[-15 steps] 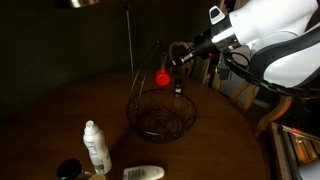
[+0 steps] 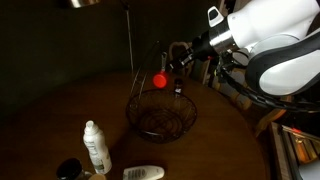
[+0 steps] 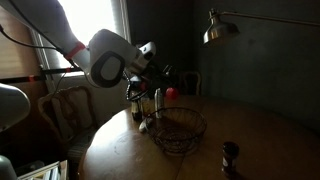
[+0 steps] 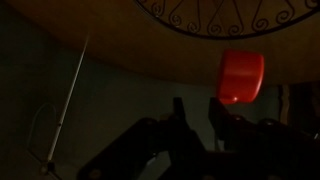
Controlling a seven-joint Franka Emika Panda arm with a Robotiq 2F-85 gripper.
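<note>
A red cup-like object (image 2: 160,80) shows at the far rim of a dark wire basket (image 2: 162,116) in exterior view 1. Exterior view 2 has the red object (image 3: 172,93) just above the basket (image 3: 176,130). In the wrist view my gripper is dark, with a narrow gap between its fingertips. The red object (image 4: 241,76) lies just past the right fingertip, not between the two. Whether it touches that finger, I cannot tell. Part of the basket's scrolled rim (image 4: 225,22) crosses the top of that view.
A white spray bottle (image 2: 97,147), a dark mug (image 2: 72,170) and a white item (image 2: 143,173) stand at the table's near left. A small dark bottle (image 2: 178,87) is behind the basket.
The red object has shifted slightly down and left in exterior view 1. My arm has moved only a little. The basket and bottles have stayed put.
</note>
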